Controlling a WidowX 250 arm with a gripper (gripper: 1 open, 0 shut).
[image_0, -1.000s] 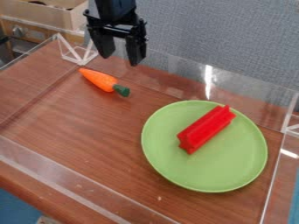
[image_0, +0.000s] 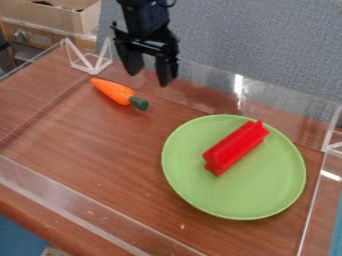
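Observation:
A black gripper (image_0: 147, 62) hangs at the top centre, above and a little behind an orange toy carrot (image_0: 114, 92) with a green top, apart from it. Its two fingers are spread open with nothing seen between them. The carrot lies on the wooden surface at the back left. A red oblong block (image_0: 234, 148) rests on a green plate (image_0: 241, 200) at the right.
The wooden tray (image_0: 120, 180) has clear low walls, with white corner brackets (image_0: 86, 58) at the back. A cardboard box (image_0: 47, 14) stands beyond the back left. The left and front of the surface are clear.
The gripper has shifted slightly downward and rightward compared with a second ago. The carrot, block and plate look unchanged.

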